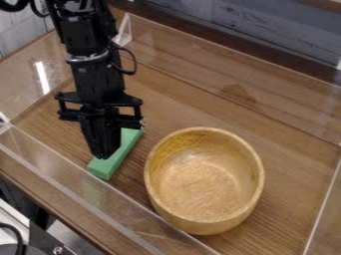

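Observation:
My black gripper hangs above a green oblong object lying on the wooden table, at its upper left end. The fingertips are dark and appear close together, with nothing visible between them; the green object stays on the table below and to the right. A tan oval bowl stands to the right of the green object.
The wooden table is clear behind and to the right of the bowl. A transparent edge runs along the front left, with a dark cable at the lower left corner. A wall closes the back right.

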